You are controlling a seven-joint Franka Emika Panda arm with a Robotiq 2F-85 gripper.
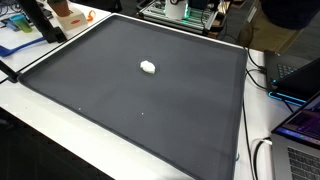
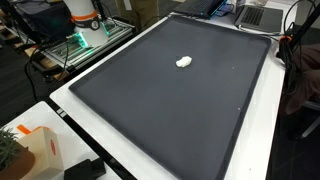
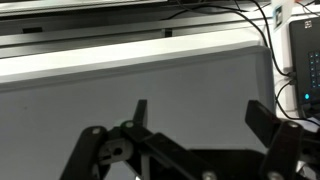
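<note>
A small white lump [image 1: 148,67] lies on the dark grey board [image 1: 150,110], toward its back part in exterior view 1. The same white lump [image 2: 183,62] shows on the board [image 2: 160,105] in exterior view 2; what it is made of I cannot tell. In the wrist view my gripper is open, its dark fingers wide apart over the board [image 3: 200,85], with nothing between them. The lump does not show in the wrist view. Neither exterior view shows the gripper's fingers.
A laptop [image 1: 298,140] and cables stand along the right side in exterior view 1. A potted plant [image 2: 14,155] and an orange-and-white container [image 2: 42,147] sit at the lower left in exterior view 2. Most of the board is bare.
</note>
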